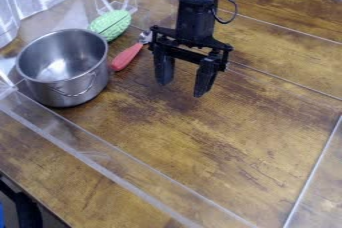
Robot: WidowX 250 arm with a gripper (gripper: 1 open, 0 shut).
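My black gripper (pixel 186 72) reaches down from the top centre of the camera view, its two dark fingers spread apart over bare wooden table, with no object visible between them. A steel pot (pixel 59 67) stands at the left. A red-handled utensil (pixel 126 58) lies between the pot and the gripper, just left of the gripper. A pale green oval object (pixel 111 24) lies behind it, above the pot.
The wooden table (pixel 227 162) is clear to the right and in front of the gripper. Dark edging runs along the top right.
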